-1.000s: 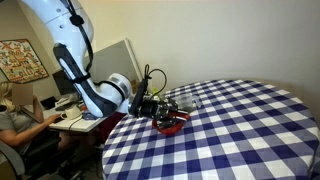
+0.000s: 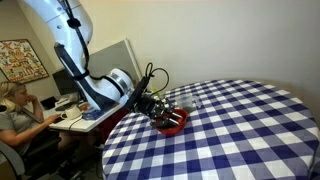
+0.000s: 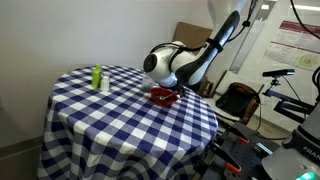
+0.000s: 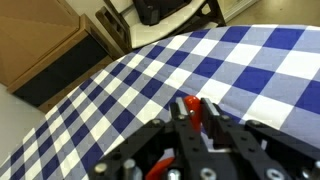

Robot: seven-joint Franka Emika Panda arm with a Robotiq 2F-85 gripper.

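A red bowl point(image 2: 179, 128) is on the checked cloth, partly hidden behind my gripper point(image 2: 174, 119) in the first exterior view. The second exterior view shows the same bowl point(image 3: 160, 97) below the arm's end. In the wrist view, my gripper is shut with a narrow red piece between its fingertips. That piece looks like the end of a utensil's handle, and more red shows between the dark finger links beneath it. What the bowl contains cannot be seen.
A clear container point(image 2: 188, 102) stands behind the bowl. A green bottle point(image 3: 97, 76) and a white bottle point(image 3: 105, 84) stand farther along the table. The checked table point(image 2: 240, 120) has wide free room. A person point(image 2: 22, 118) sits beside it.
The gripper has shifted slightly and turned against the bowl, and more of the red bowl now shows around it. The seated person has leaned forward.
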